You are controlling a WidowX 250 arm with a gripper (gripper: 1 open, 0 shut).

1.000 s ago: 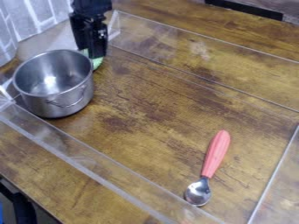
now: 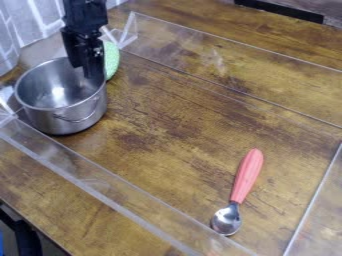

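The black gripper [image 2: 86, 55] is at the upper left, low over the back of a steel pot [image 2: 60, 115]. Behind it and to its right is a pale green object [image 2: 112, 60], partly hidden by the gripper. Whether the fingers are open or shut, or hold anything, I cannot tell. A spoon with a pink handle [image 2: 246, 174] lies at the lower right.
Clear plastic walls border the wooden table [image 2: 174, 130] on several sides. Apart from the spoon, the middle and right of the table are free. A dark object sits at the lower left corner.
The gripper has shifted slightly down and left toward the pot over the last second. The pot and spoon look unmoved.
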